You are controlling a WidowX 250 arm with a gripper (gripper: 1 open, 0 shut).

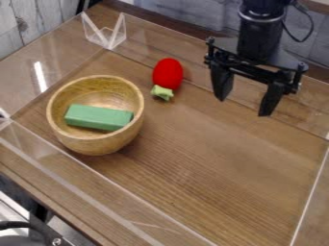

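Observation:
My gripper (252,85) is a black arm end hanging over the right back of the wooden table, its two fingers apart with nothing visible between them. A red object (167,71) lies to its left, with a small light green piece (162,93) just in front of that. A wooden bowl (129,133) at the left holds a green block (85,114).
The front and centre of the table (193,183) are bare. A clear plastic item (108,31) stands at the back left, near the table's edge.

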